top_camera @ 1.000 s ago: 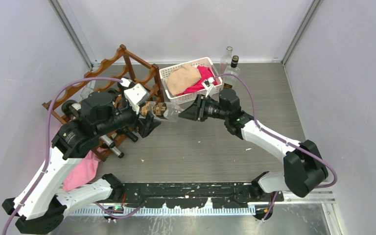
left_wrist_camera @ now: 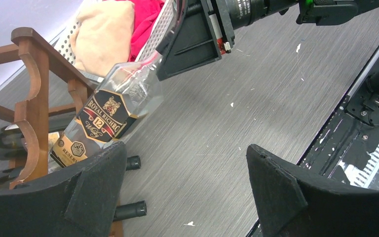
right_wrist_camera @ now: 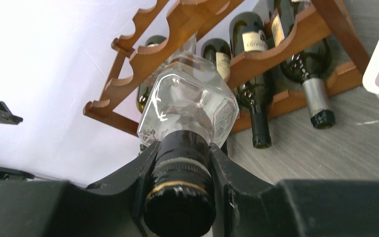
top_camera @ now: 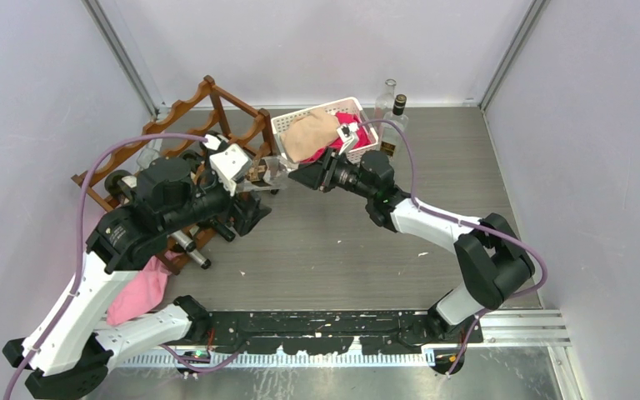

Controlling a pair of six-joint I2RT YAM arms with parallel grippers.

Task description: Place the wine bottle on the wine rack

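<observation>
A clear, empty-looking glass bottle (left_wrist_camera: 106, 116) with a black and gold label hangs tilted, its base toward the wooden wine rack (top_camera: 265, 125). My right gripper is shut on its black-capped neck (right_wrist_camera: 182, 148). In the left wrist view the bottle's base end passes behind one finger (left_wrist_camera: 86, 182) of my left gripper. That gripper stands open, with floor and two dark bottle necks showing between its fingers. Whether the bottle's base touches the rack is hidden by the left finger and arm.
Several dark wine bottles (right_wrist_camera: 259, 94) lie in the rack. A white basket (top_camera: 282, 125) with cloths stands beside it, and two bottles (top_camera: 392, 125) stand at the back right. A pink cloth (top_camera: 137, 296) lies front left. The middle floor (top_camera: 342, 258) is clear.
My right arm has moved left and slightly toward the back, carrying the bottle closer to the rack and left gripper. The left arm has stayed in place.
</observation>
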